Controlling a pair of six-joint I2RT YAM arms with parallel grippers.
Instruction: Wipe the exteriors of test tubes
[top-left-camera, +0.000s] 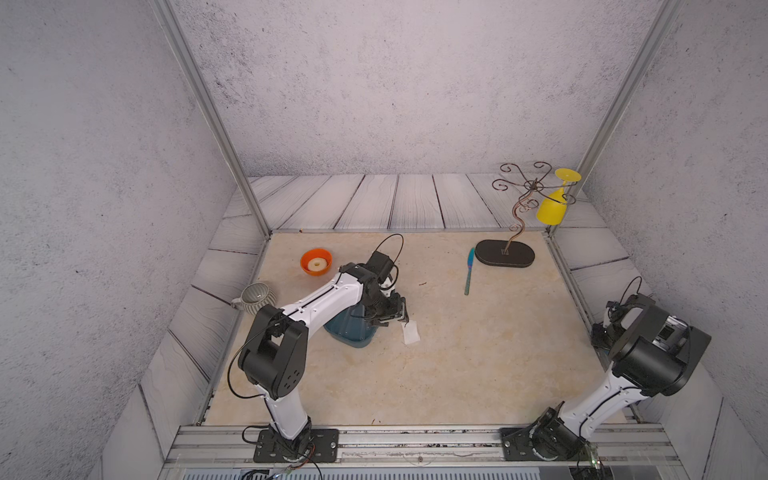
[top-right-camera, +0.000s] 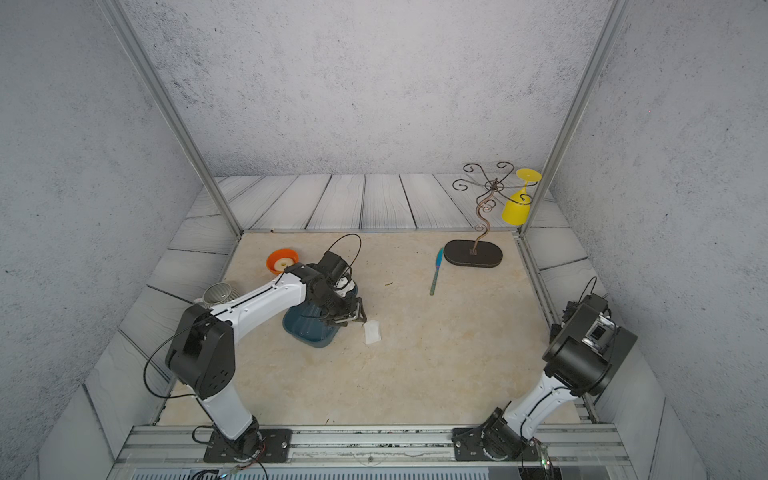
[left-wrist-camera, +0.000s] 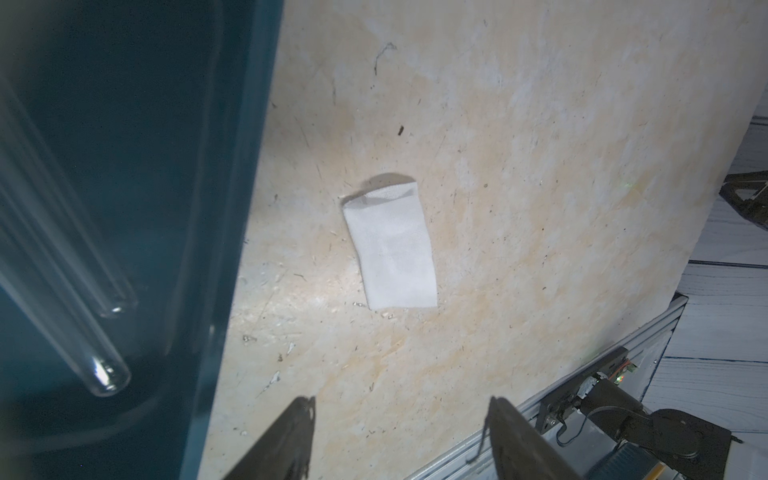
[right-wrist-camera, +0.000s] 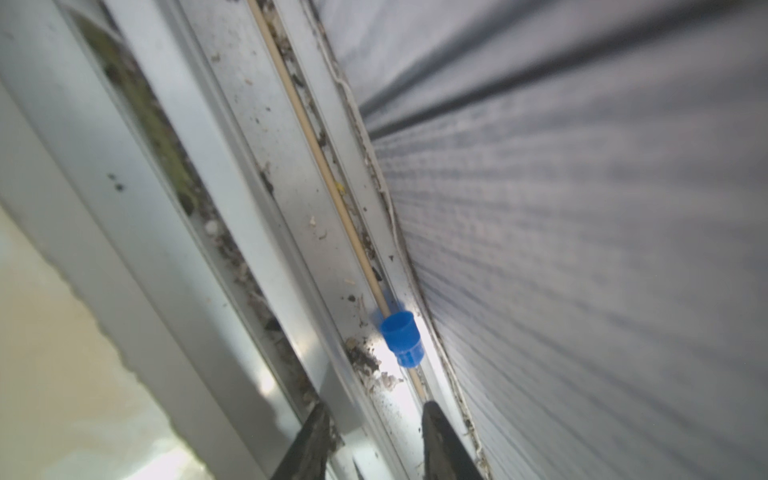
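Two clear test tubes (left-wrist-camera: 80, 344) lie in the dark teal tray (top-left-camera: 346, 333). A white folded cloth (left-wrist-camera: 389, 246) lies on the table beside the tray. My left gripper hangs over the tray's right side near the cloth, fingers apart, nothing between them. At the table's right edge, my right gripper points down at the metal rail, fingers apart and empty, over a thin wooden stick with a blue piece (right-wrist-camera: 401, 337) on it.
An orange bowl (top-left-camera: 316, 260), a ribbed cup (top-left-camera: 257, 297), a teal knife (top-left-camera: 469, 272) and a metal stand (top-left-camera: 504, 253) with a yellow goblet (top-left-camera: 553, 206) surround a clear middle-right area.
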